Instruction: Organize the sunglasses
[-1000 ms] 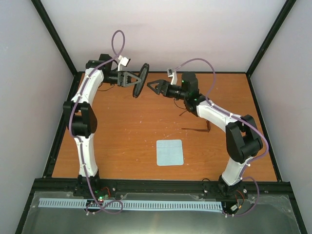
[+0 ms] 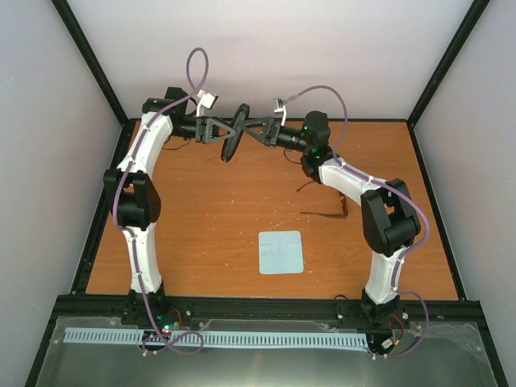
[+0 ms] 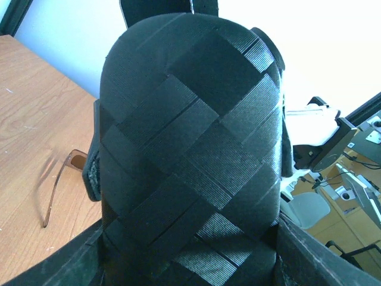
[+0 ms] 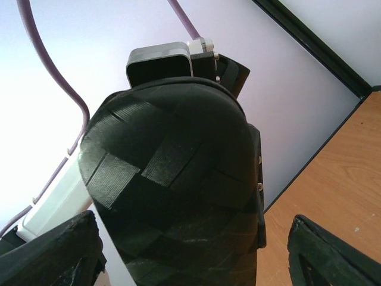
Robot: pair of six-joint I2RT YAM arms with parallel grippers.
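A black woven-textured case point(image 2: 235, 133) is held upright in the air by my left gripper point(image 2: 224, 131), which is shut on it; it fills much of both wrist views point(image 3: 190, 143) point(image 4: 169, 173). My right gripper point(image 2: 251, 129) is at the case's other side, its fingers parted around it in the right wrist view. Sunglasses point(image 2: 343, 208) lie on the table below the right arm, partly hidden in the top view; a lens and temple point(image 3: 76, 159) show in the left wrist view.
A pale blue square cloth point(image 2: 280, 251) lies at the front middle of the wooden table point(image 2: 193, 234). The table's left and centre are otherwise clear. Walls border the back and sides.
My right gripper has moved up and slightly left to the case. The left gripper and case have barely moved.
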